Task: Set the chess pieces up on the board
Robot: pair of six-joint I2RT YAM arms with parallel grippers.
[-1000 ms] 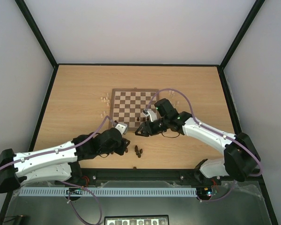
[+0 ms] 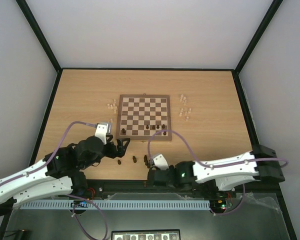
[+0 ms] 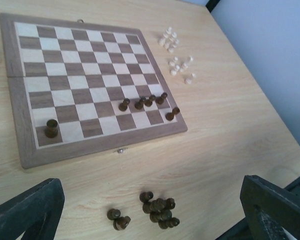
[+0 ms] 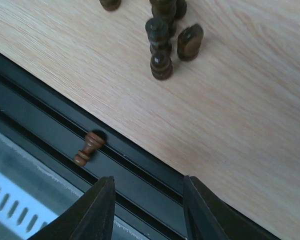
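The wooden chessboard [image 2: 144,116] lies mid-table, with several dark pieces standing on its near rows, one of them a dark piece [image 3: 51,128] at the near left corner. More dark pieces [image 3: 161,210] are clustered on the table in front of the board. One dark pawn [image 4: 89,148] lies on its side in the black rail past the table's front edge. My right gripper is part open near that rail, with nothing between its fingers. Left of the board's near corner, my left gripper stands wide open and empty, high above the table.
White pieces stand in groups left [image 2: 113,106] and right [image 2: 185,112] of the board. A black frame rail [image 4: 140,172] runs along the table's front edge. The table's far side is bare.
My right arm has swung from beside the board down toward the front edge. The left gripper has moved back leftward, uncovering the board's near left corner and a dark piece there.
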